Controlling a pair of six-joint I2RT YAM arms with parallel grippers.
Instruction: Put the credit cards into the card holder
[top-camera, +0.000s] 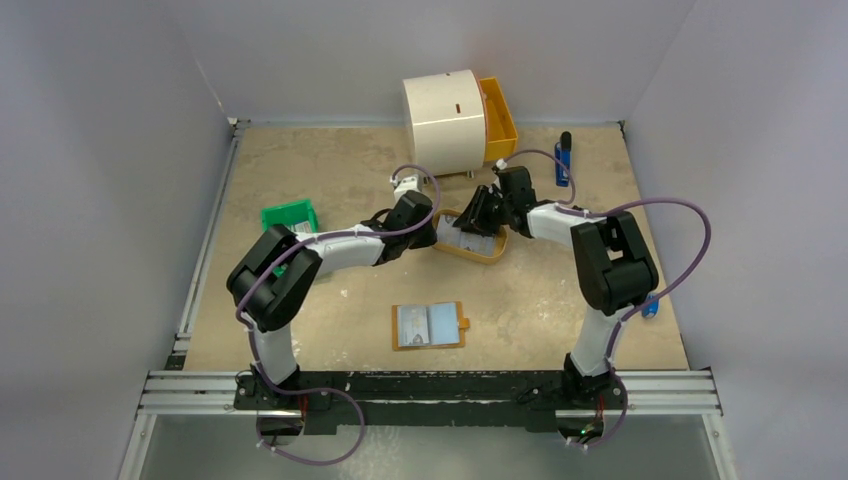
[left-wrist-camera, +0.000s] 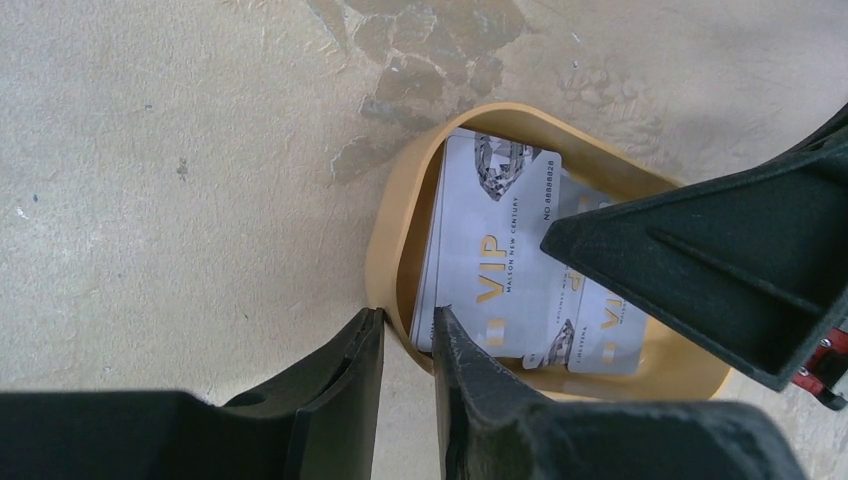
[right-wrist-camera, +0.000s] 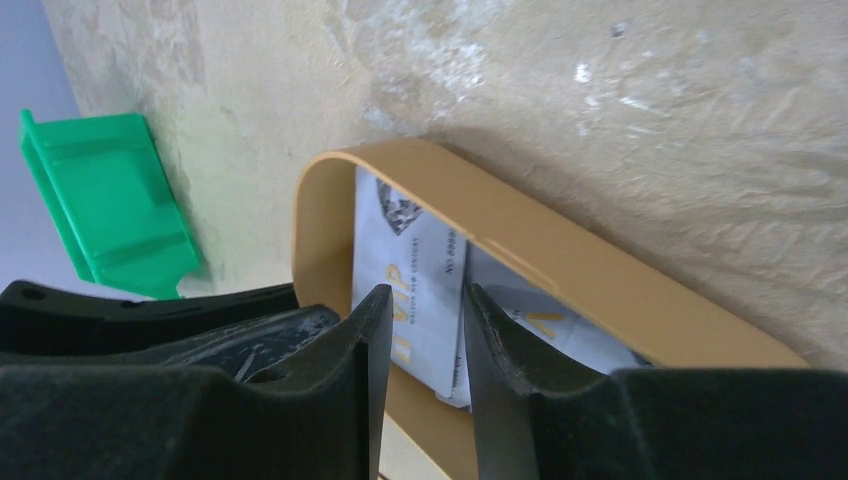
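Several white VIP cards (left-wrist-camera: 500, 230) lie overlapping in a tan oval tray (left-wrist-camera: 395, 215). My left gripper is part open at the tray's end, its fingers straddling the wall. Over the cards inside the tray, my right gripper also stands part open. One of its fingertips (right-wrist-camera: 472, 300) is by the upper card's edge, and no card is clearly gripped. In the top view, the open card holder (top-camera: 429, 326), brown-edged with a clear page and a pale blue page, lies flat near the front.
A green box (top-camera: 290, 214) stands at the left, partly behind my left arm. At the back are a white rounded cabinet (top-camera: 444, 122) with an orange drawer (top-camera: 499, 120) and a blue item (top-camera: 563, 165). Clear table surrounds the card holder.
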